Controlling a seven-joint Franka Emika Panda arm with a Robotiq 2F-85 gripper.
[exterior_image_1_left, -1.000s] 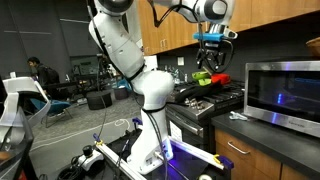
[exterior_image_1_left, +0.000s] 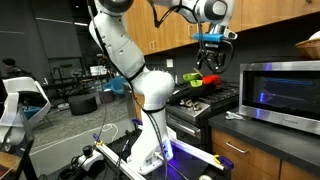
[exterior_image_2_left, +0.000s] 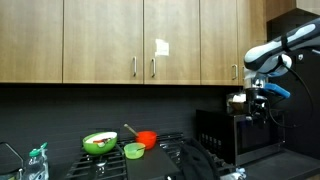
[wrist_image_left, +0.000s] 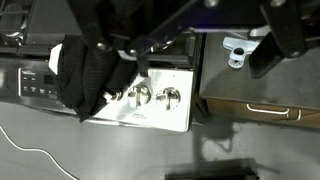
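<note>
My gripper is open in the wrist view, its dark fingers wide apart at the top with nothing seen between them. It hangs high over the stove and counter edge in exterior view 1. A small pale-blue and white object (wrist_image_left: 238, 48) lies on the dark counter near the right finger. Left of the gripper, a dark cloth (wrist_image_left: 88, 75) drapes over the stove front beside silver knobs (wrist_image_left: 138, 95). In exterior view 2 a green bowl (exterior_image_2_left: 100, 143), a smaller green bowl (exterior_image_2_left: 134, 151) and a red pot (exterior_image_2_left: 147, 138) stand around the stove.
A microwave (exterior_image_1_left: 282, 94) stands on the counter right of the arm. Wooden cabinets (exterior_image_2_left: 105, 45) run along the wall above. Drawers (exterior_image_1_left: 238, 158) line the counter front. A stretch of dark counter (exterior_image_1_left: 270, 135) in front of the microwave is clear.
</note>
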